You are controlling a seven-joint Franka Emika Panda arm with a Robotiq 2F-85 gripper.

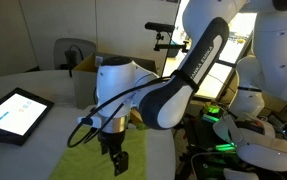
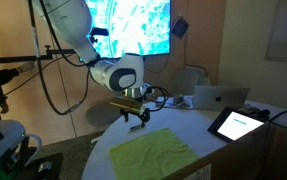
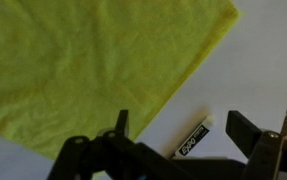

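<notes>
A yellow-green cloth [image 1: 75,160] lies flat on the white table, and it fills the upper left of the wrist view, cloth [image 3: 73,70]. Beside its edge rests a white marker with a dark label [image 3: 192,138], low in the wrist view and partly covered by the gripper. My gripper is open, its two fingers apart with the marker in the view between them, not gripped. In exterior view 2 the gripper [image 2: 133,112] is near the table, by the cloth's far left corner. Exterior view 1 shows the arm hiding part of the cloth.
An open cardboard box [image 1: 86,82] stands behind the arm. A lit tablet [image 1: 16,114] lies on the left, and a laptop [image 2: 220,97] sits at the back of the table. Bare table shows between the tablet and the cloth.
</notes>
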